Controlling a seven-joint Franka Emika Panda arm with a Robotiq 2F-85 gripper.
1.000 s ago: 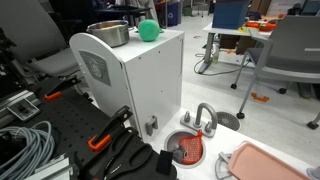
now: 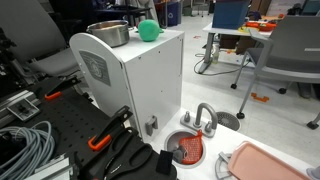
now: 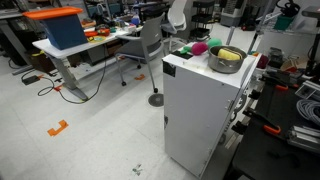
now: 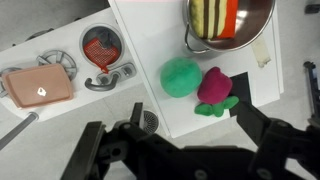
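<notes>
In the wrist view, two dark fingers of my gripper stand wide apart at the bottom, open, with nothing between them. Beyond the fingertips a green ball (image 4: pixel 181 77) lies on the white box top. Right beside it is a magenta toy vegetable (image 4: pixel 214 86) with green leaves. A metal pot (image 4: pixel 232 44) holds a yellow-and-brown piece (image 4: pixel 209 16) and something orange (image 4: pixel 231 12). From exterior view 1, the pot (image 2: pixel 109 34) and green ball (image 2: pixel 149 30) sit on top of the box (image 2: pixel 150 75). I cannot make out the gripper clearly in either exterior view.
A toy sink (image 2: pixel 183 148) with a red utensil (image 2: pixel 197 146) and a pinkish tray (image 2: pixel 262 163) lie low beside the box. Cables (image 2: pixel 28 148) clutter the dark table. Chairs and a desk with a blue bin (image 3: pixel 56 30) stand on the floor behind.
</notes>
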